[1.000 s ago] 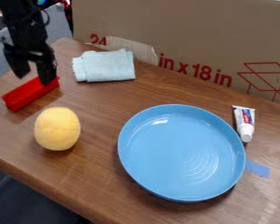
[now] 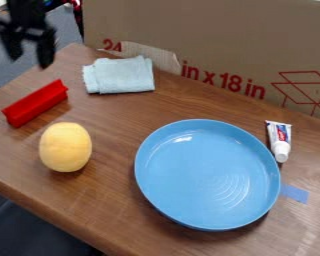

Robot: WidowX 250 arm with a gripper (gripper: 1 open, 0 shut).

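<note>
My gripper [image 2: 28,48] is a blurred dark shape at the top left, raised above the table's far left corner and open, with nothing visible between its fingers. Below it a red block [image 2: 35,104] lies at the left edge of the table. A folded light-blue cloth [image 2: 117,76] lies to its right at the back. A yellow round object [image 2: 65,147] sits in front of the block. A large blue plate [image 2: 207,174] fills the right middle, and a toothpaste tube [image 2: 280,141] lies to the right of it.
A cardboard panel [image 2: 216,35] stands along the back of the table. A small blue tape piece [image 2: 294,194] is right of the plate. Bare wood [image 2: 149,108] is free between cloth and plate.
My gripper has risen from over the red block and moved left, toward the top left corner of the view. The objects on the table have not visibly moved.
</note>
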